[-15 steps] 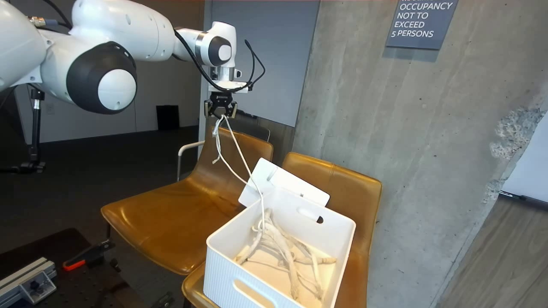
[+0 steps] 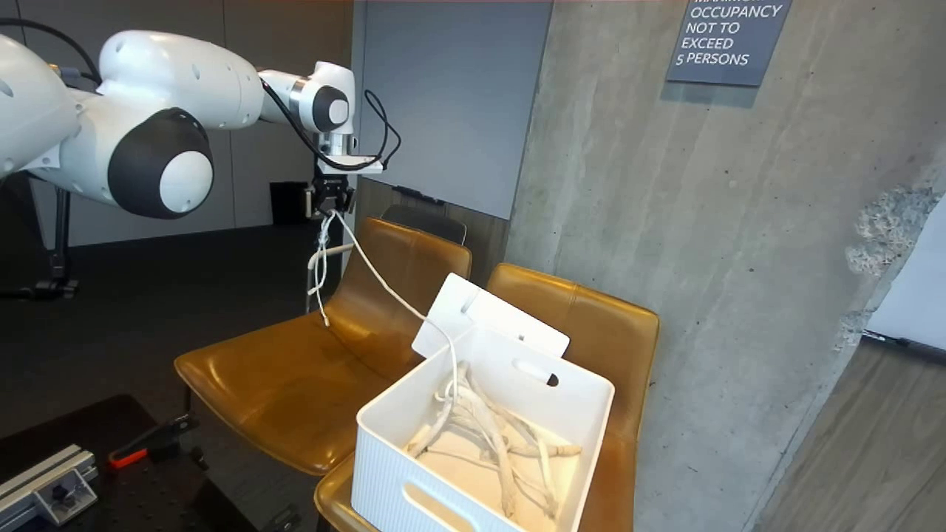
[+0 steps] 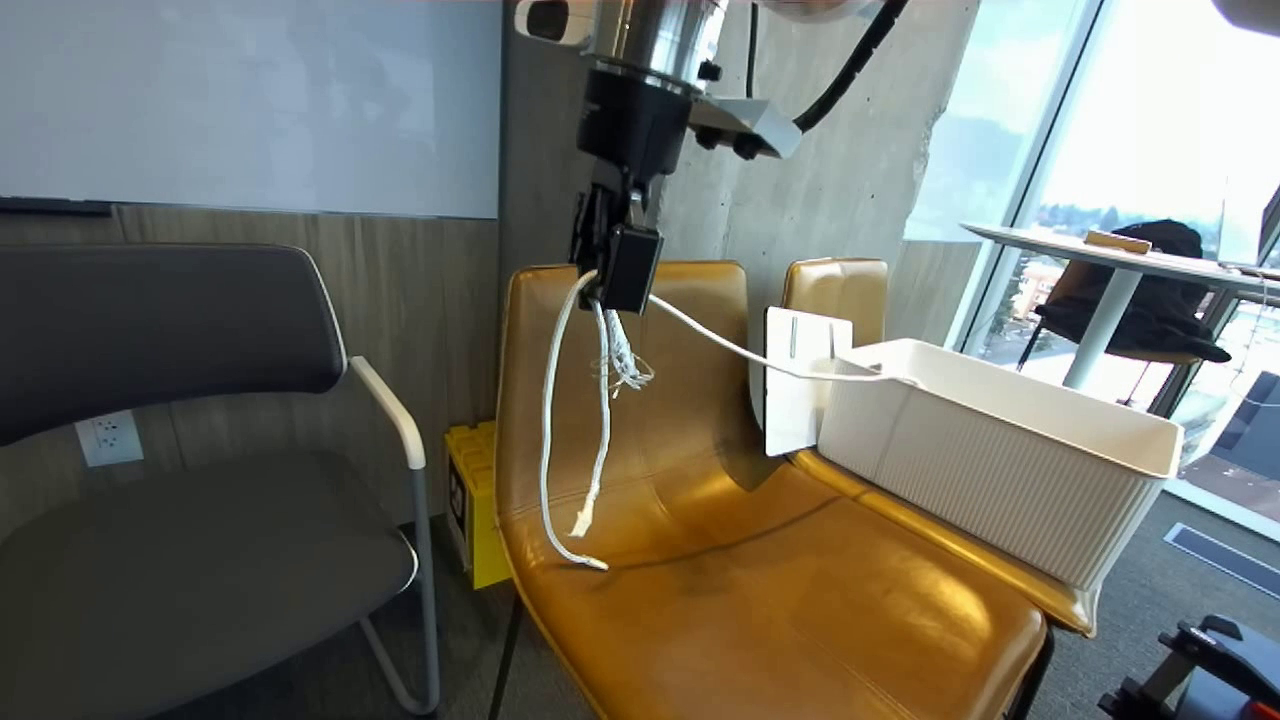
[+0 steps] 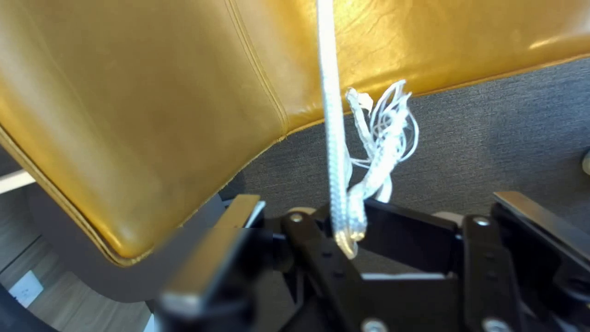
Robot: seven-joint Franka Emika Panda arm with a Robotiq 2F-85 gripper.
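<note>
High above the left tan chair, my gripper (image 2: 329, 205) is shut on a thin white rope (image 2: 383, 284). From the fingers the rope slopes right into a white box (image 2: 379, 470), where it meets other pale strands. Loose tails (image 3: 547, 420) dangle below the gripper (image 3: 614, 282), their ends hanging free over the chair. In the wrist view the rope (image 4: 330, 94) crosses the middle, and a frayed knot (image 4: 390, 135) lies beside it. Dark metal parts hide the exact gripping point.
Standing on the right tan chair, the box has a white panel (image 2: 479, 316) behind it. The left tan chair's seat (image 2: 284, 372) is clear. A dark chair (image 3: 180, 552) is on the far side. The concrete wall (image 2: 709, 266) rises behind the box.
My gripper has moved left and slightly down in exterior view 1, drawing the rope with it. One long tail that reached the box now hangs free; the box stays put.
</note>
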